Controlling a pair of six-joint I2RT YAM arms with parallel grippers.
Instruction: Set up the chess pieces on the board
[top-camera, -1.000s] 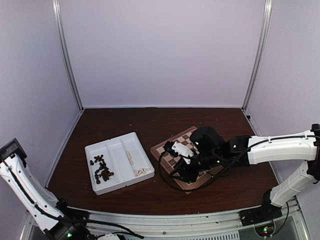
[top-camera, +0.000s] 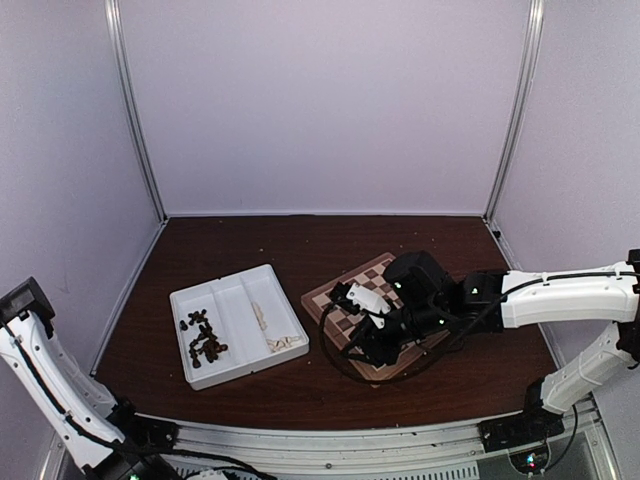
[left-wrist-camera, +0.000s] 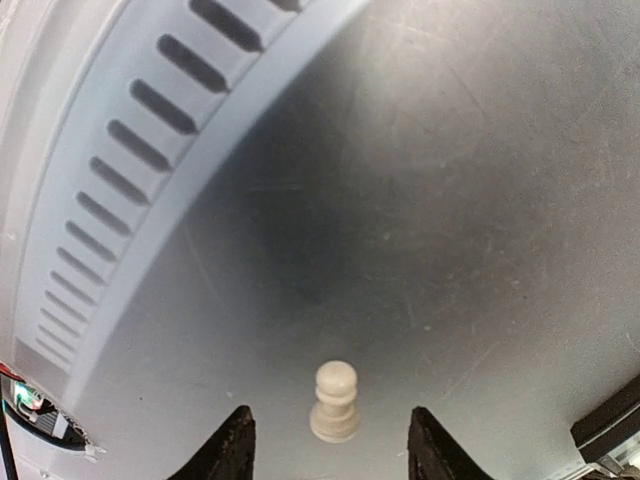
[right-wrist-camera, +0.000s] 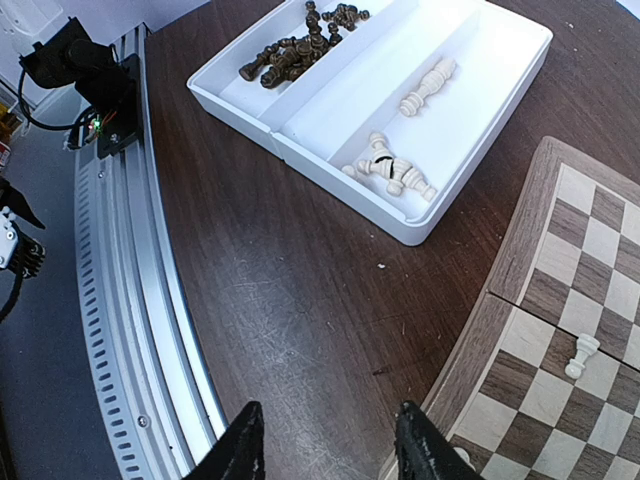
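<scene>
A lone cream chess piece (left-wrist-camera: 335, 400) stands on a metal surface below the table edge, between the parted fingertips of my left gripper, which is open, not closed on it. My right gripper is open and empty over the table beside the chessboard (right-wrist-camera: 515, 230). On the board lies a white piece (right-wrist-camera: 582, 356); another is partly seen at the lower edge. The white tray (top-camera: 240, 365) holds dark pieces (right-wrist-camera: 285, 62) in one compartment and cream pieces (right-wrist-camera: 390, 168) in another.
A slotted metal rail (right-wrist-camera: 110, 330) runs along the table's front edge. Bare wood (right-wrist-camera: 280, 300) lies between tray and board. The right arm covers much of the board in the top view.
The left arm has shifted slightly near the front left. The right arm is nearly unchanged.
</scene>
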